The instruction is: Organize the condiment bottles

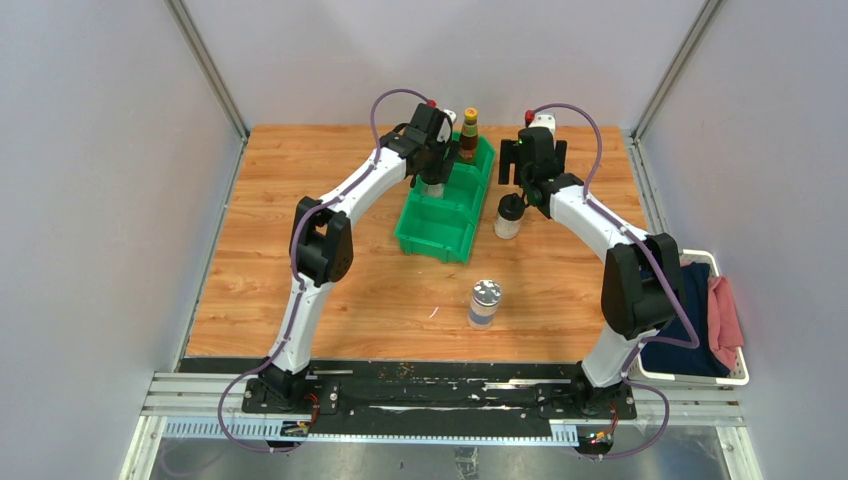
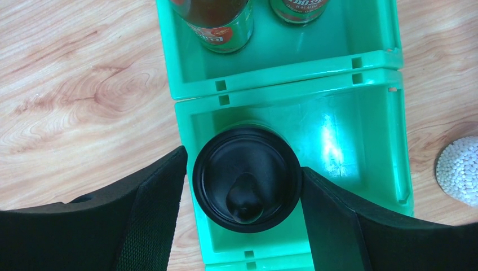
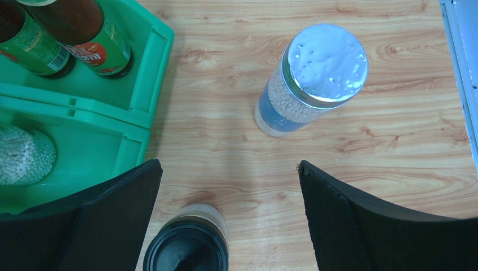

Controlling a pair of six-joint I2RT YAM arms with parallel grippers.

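A jar with a black lid (image 2: 246,179) stands upright in the middle compartment of the green bin (image 2: 361,135). My left gripper straddles that lid, part open: a gap shows beside its left finger, while the right finger meets the lid's edge. Two brown sauce bottles (image 2: 217,25) occupy the far compartment. Right of the bin, my right gripper is open and empty. Ahead of it stands a silver-topped jar (image 3: 310,79) of white pellets. Another black-lidded jar (image 3: 189,248) is near its left finger. Closer to the front edge stands another silver-topped jar (image 1: 484,305).
The bin's near compartment (image 1: 438,232) is empty. A white basket with dark and pink cloth (image 1: 725,330) sits off the table's right edge. Bare wood covers the table's left side (image 1: 270,250).
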